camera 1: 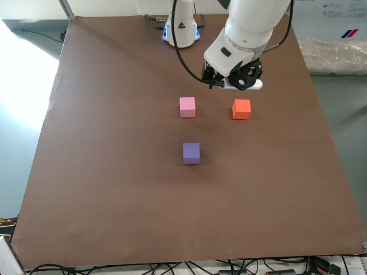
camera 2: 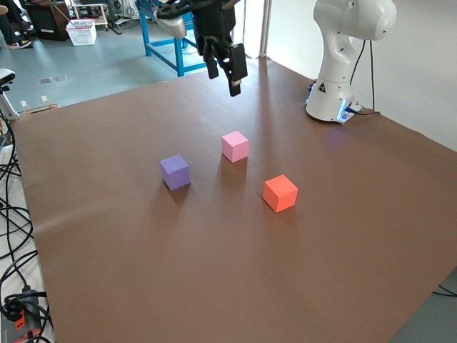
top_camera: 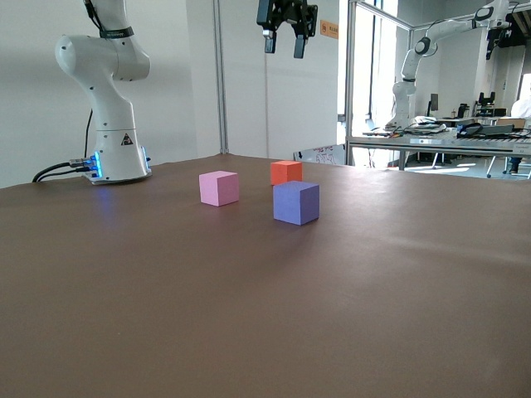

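Note:
Three cubes rest apart on the brown table [camera 1: 183, 212]: pink [camera 1: 187, 107] [top_camera: 219, 188] [camera 2: 235, 146], orange [camera 1: 241, 109] [top_camera: 286, 172] [camera 2: 280, 193], and purple [camera 1: 191, 153] [top_camera: 296, 202] [camera 2: 175, 172], the purple nearest the left camera. My black gripper [top_camera: 284, 43] [camera 2: 223, 80] hangs high above the table, over the far side beyond the cubes, its fingers spread with nothing visible between them. In the left view the arm's head hides most of it.
The arm's base [top_camera: 120, 162] [camera 2: 330, 103] stands at one edge of the table. Cables lie along another edge, off the surface. The tabletop around the cubes is clear.

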